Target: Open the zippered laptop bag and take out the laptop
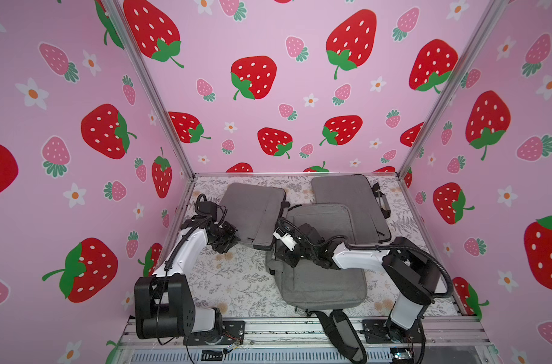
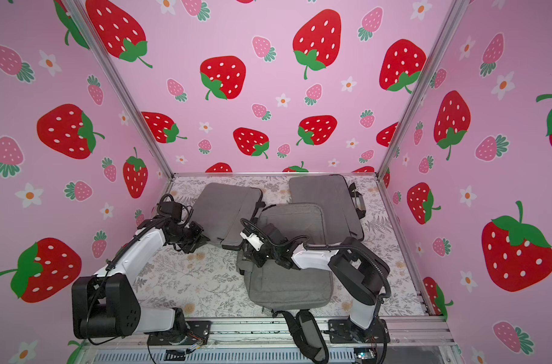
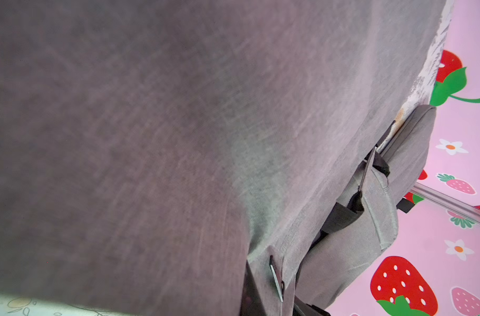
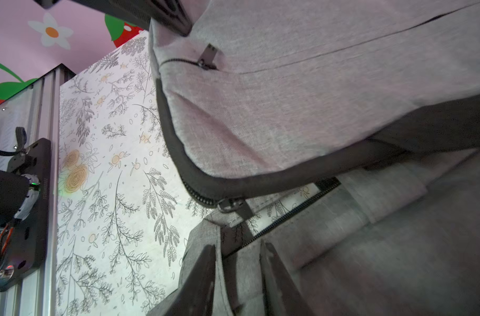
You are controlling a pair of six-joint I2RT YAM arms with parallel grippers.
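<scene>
A grey laptop bag [image 1: 245,209] lies at the back left. In the right wrist view its dark zipped edge [image 4: 292,173] faces me, with a zipper pull [image 4: 243,210] hanging from the near corner. My left gripper [image 1: 229,241] is at that bag's front-left corner. In the left wrist view the cloth gathers into a fold at the gripper, which seems pinched on it; one black left finger presses over the cloth. My right gripper stands open just short of the pull, a gap between its fingers and the pull not inside it. No laptop shows.
A second grey bag [image 1: 324,288] lies in front under my right arm, its strap [image 1: 343,336] hanging over the table's front edge. A third grey bag [image 1: 345,194] is at the back right. Bare patterned table [image 1: 227,285] shows at the front left.
</scene>
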